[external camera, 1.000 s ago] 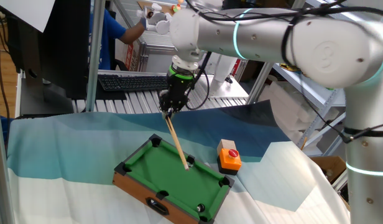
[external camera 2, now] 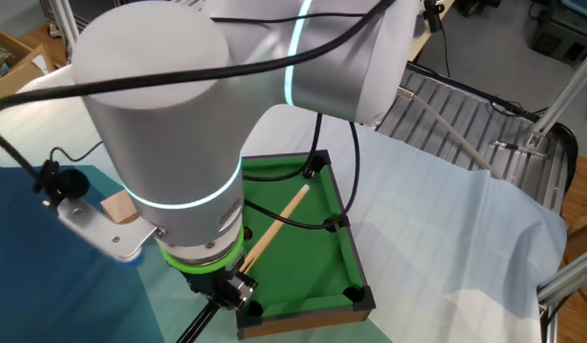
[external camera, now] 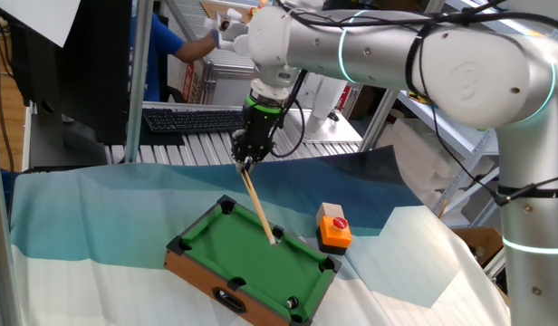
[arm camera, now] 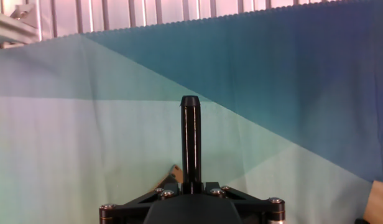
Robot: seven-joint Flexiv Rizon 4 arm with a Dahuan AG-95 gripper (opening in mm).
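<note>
A wooden cue slants down from my gripper over the green mini pool table, its pale tip above the felt near the middle. My gripper is shut on the cue close to its black butt end, which points up the wrist view between the closed fingers. In the second exterior view the cue crosses the felt, and the arm covers part of the table. One dark ball lies by the corner pocket at the table's near right end. Whether the tip touches the felt, I cannot tell.
Close beside the table's right long side stands an orange box with a red button, with a wooden block behind it. A keyboard and monitor occupy the back left. Blue and white cloth lies around the table, bare but for the button box and wooden block.
The dark ball has not moved.
</note>
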